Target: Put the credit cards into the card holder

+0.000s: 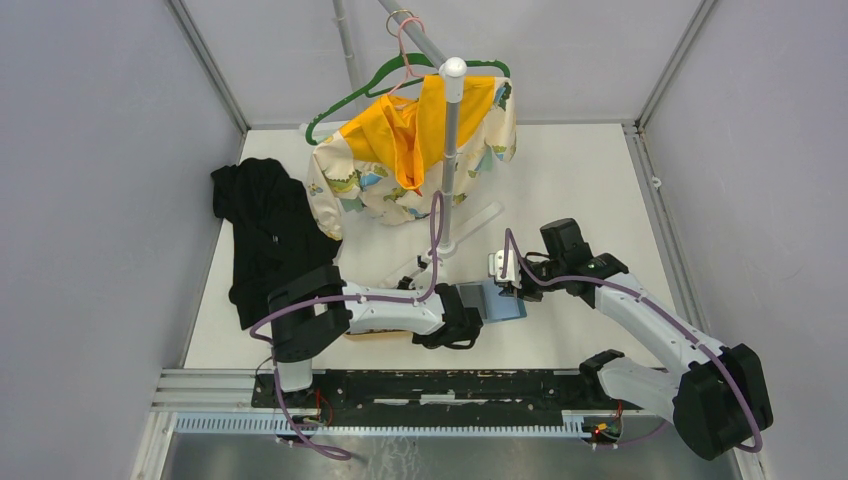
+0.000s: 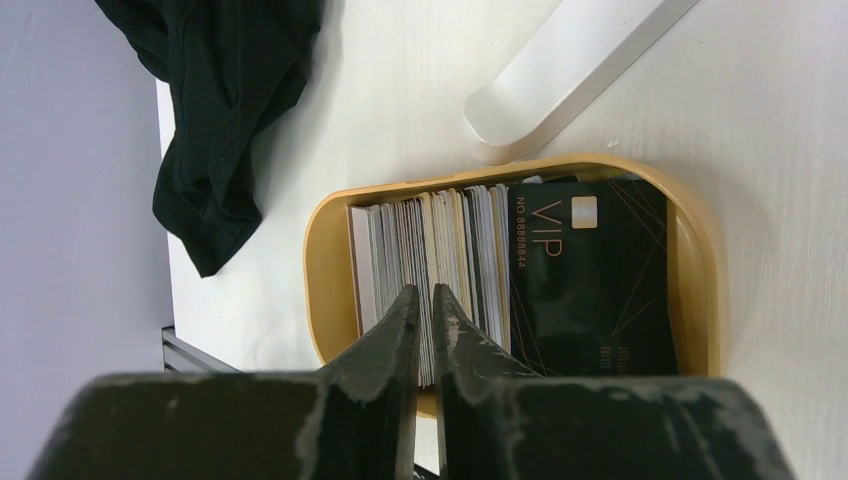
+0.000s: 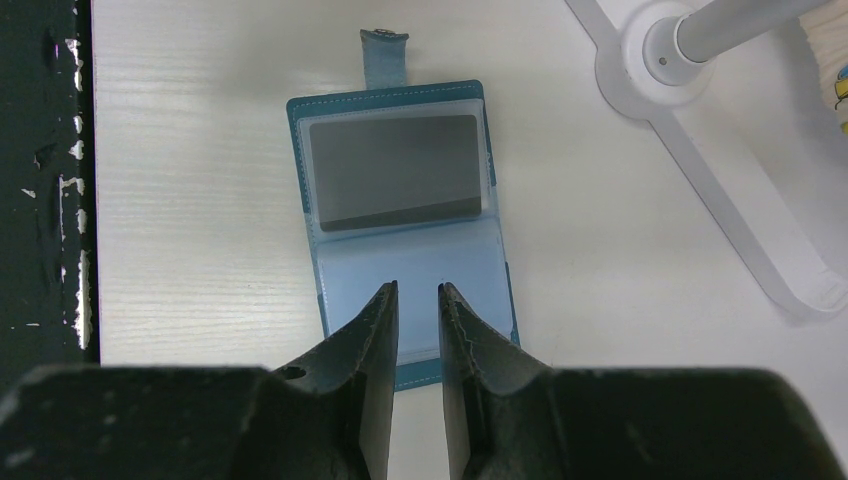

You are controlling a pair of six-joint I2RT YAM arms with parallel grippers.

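Observation:
In the left wrist view my left gripper is shut, with nothing between its fingertips. It stands over a row of upright cards (image 2: 440, 235) in a tan tray (image 2: 712, 270). A black VIP card (image 2: 590, 290) leans against the row's right end, outside the fingers. The blue card holder (image 3: 410, 270) lies opened out on the table in the right wrist view, its grey clear pocket (image 3: 395, 170) showing. Above its near edge my right gripper is open a little, empty.
A white rack foot (image 2: 560, 90) runs just behind the tray, and the rack's post (image 1: 449, 170) rises at centre with hanging clothes. Black cloth (image 1: 268, 230) lies at left. Table on the right is clear.

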